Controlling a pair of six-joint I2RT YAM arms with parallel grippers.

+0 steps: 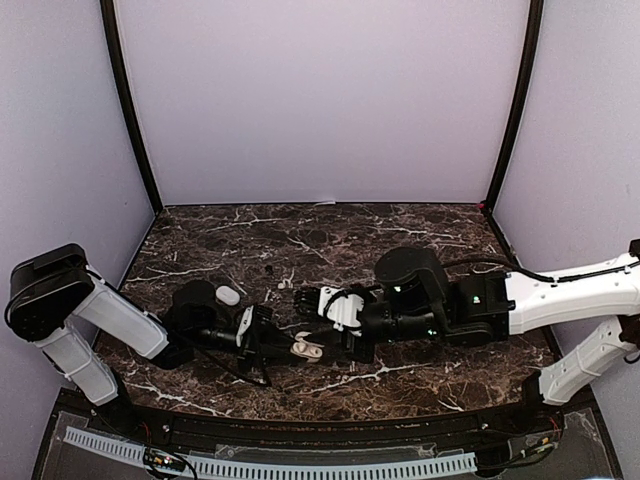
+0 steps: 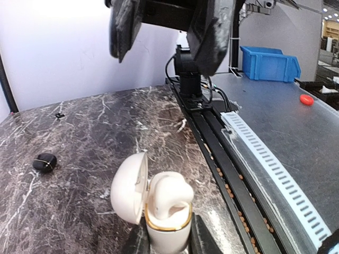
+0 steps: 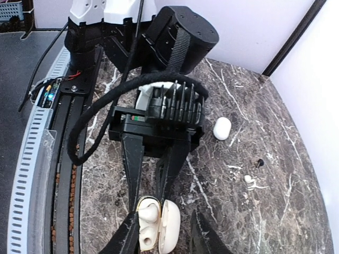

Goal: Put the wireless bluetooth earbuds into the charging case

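My left gripper is shut on the open white charging case (image 2: 168,227), whose lid (image 2: 127,188) stands up beside a white earbud (image 2: 172,193) seated in it. In the right wrist view that earbud (image 3: 149,212) fills one well and the other well (image 3: 147,239) is empty. My right gripper is part open, its dark fingertips either side of and above the case, apart from it; in the left wrist view they hang over it. A small white piece (image 3: 248,179), likely the other earbud, lies on the marble table.
A white rounded object (image 1: 228,296) lies at the table's left. A small dark object (image 2: 45,162) and scattered bits lie on the marble. A blue bin (image 2: 269,63) sits beyond the table edge. The back of the table is clear.
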